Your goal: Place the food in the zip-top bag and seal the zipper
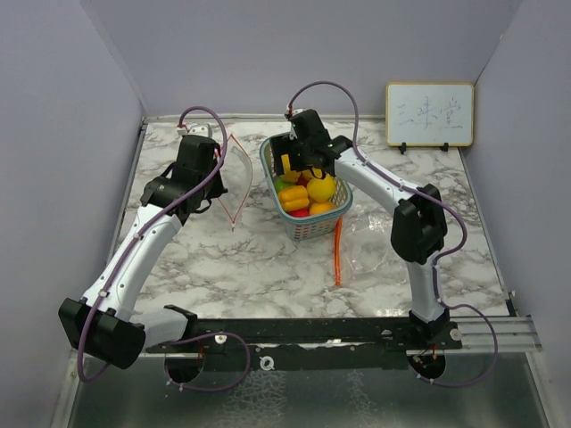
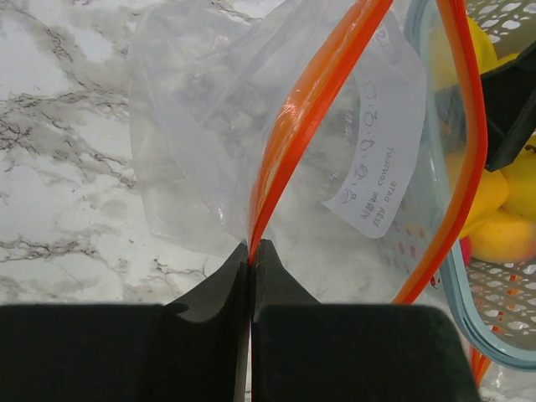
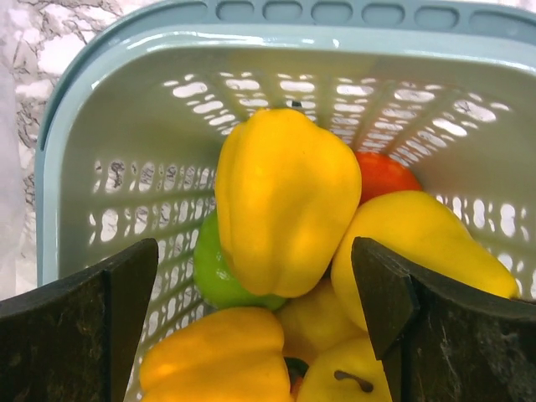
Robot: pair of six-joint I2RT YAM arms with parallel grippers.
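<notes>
In the left wrist view my left gripper is shut on the clear zip top bag [image 2: 188,126], pinching its orange zipper edge [image 2: 293,126]. Beyond the pinch, the two edges spread apart, so the mouth gapes. From above, the bag stands beside the basket [image 1: 310,228]. My right gripper is open over the food in the basket, its fingers [image 3: 126,285] to either side of an upright yellow bell pepper [image 3: 285,197] and apart from it. Around that lie an orange-yellow pepper [image 3: 218,360], a green item [image 3: 222,272], a red one [image 3: 385,176] and more yellow pieces.
Another clear bag with an orange zipper [image 1: 337,254] lies flat right of the basket. A small whiteboard [image 1: 430,111] stands at the back right. The front of the marble table [image 1: 241,285] is clear.
</notes>
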